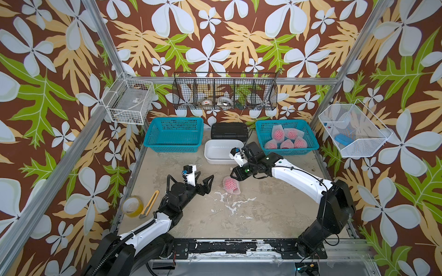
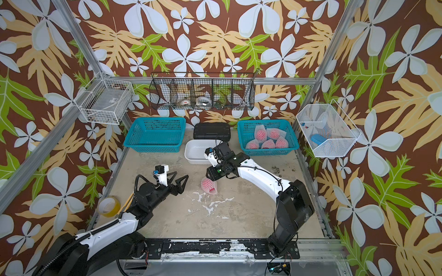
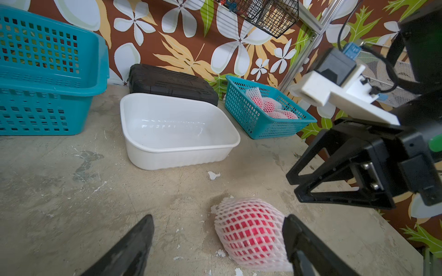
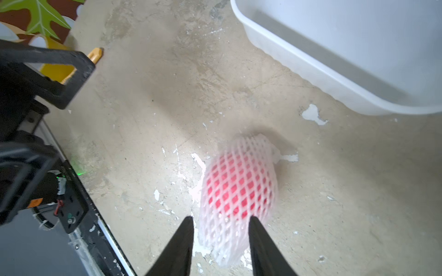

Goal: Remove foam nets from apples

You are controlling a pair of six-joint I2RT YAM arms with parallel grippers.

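One apple in a white foam net (image 1: 230, 185) lies on the table between the two arms, its red skin showing through the mesh. My left gripper (image 1: 208, 183) stands open to the left of it, nothing between its fingers. Close above the apple's right side is my right gripper (image 1: 235, 175), partly open. In the left wrist view, a gap shows between the right fingers and the netted apple (image 3: 251, 230). The right wrist view has the net's loose end (image 4: 225, 250) in line with the gap between the fingertips. More netted apples (image 1: 286, 137) sit in the right teal basket (image 1: 294, 151).
At the back left stands an empty teal basket (image 1: 174, 148). The white tub (image 1: 224, 161) is empty, with a black case (image 1: 229, 130) behind it. Tape (image 1: 132, 206) and a yellow cutter (image 1: 149, 203) lie at far left. The front table area is clear.
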